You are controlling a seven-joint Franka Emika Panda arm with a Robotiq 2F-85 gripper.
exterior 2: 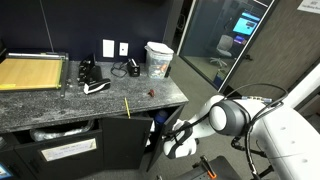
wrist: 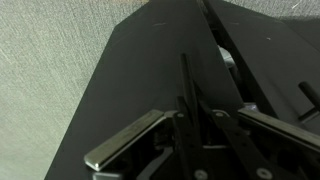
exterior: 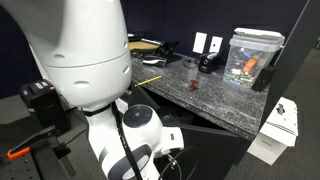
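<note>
In the wrist view a dark cabinet door (wrist: 145, 65) fills the middle, with a slim black handle (wrist: 186, 75) standing out from it. My gripper is at the near end of this handle, its dark fingertips shut on it; the contact itself is hard to make out. A narrow gap with something pale inside separates this door from a second dark panel (wrist: 275, 55). From the second exterior view, the arm (exterior 2: 185, 142) reaches low to the cabinet front below the counter. In the first exterior view the arm's white body (exterior: 125, 140) hides the fingers.
Above is a speckled stone counter (exterior: 215, 97) carrying a clear tub (exterior: 250, 55), a black device (exterior 2: 93, 77) and a yellow stick (exterior: 150, 80). A white box (exterior: 275, 130) stands right of the cabinet. Pale carpet (wrist: 45, 60) lies beside the door.
</note>
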